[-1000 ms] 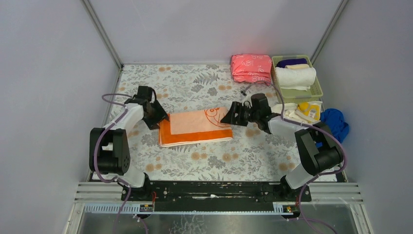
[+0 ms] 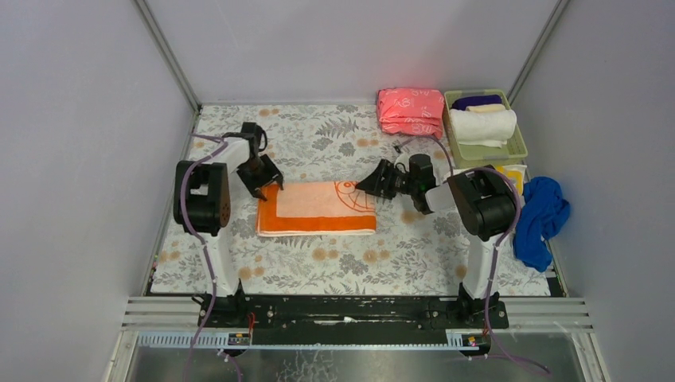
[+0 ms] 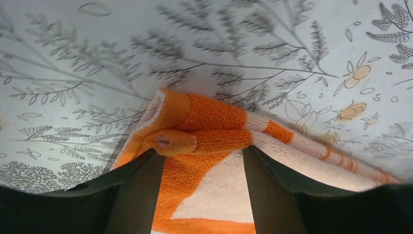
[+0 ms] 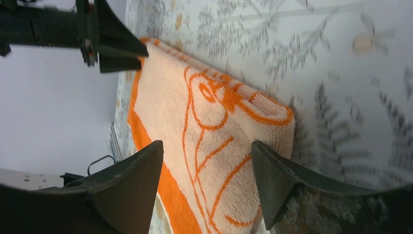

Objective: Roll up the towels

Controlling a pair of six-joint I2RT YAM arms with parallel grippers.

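Observation:
An orange and pale pink towel (image 2: 314, 208) lies folded flat in the table's middle. My left gripper (image 2: 267, 188) is at its far left corner; in the left wrist view its fingers stand apart at a curled orange fold (image 3: 204, 141) along the far edge. My right gripper (image 2: 366, 185) is at the far right corner; in the right wrist view its fingers stand open over the towel's printed end (image 4: 219, 146), whose far edge is slightly raised and curled.
Folded pink towels (image 2: 410, 111) lie at the back, beside a green basket (image 2: 513, 147) of rolled towels. A blue cloth (image 2: 540, 223) lies at the right. The table's front is clear.
Both arms have shifted, the left rightward and away from the front. The towel's far edge is now nearer the front at the right, and the towel has slid slightly left.

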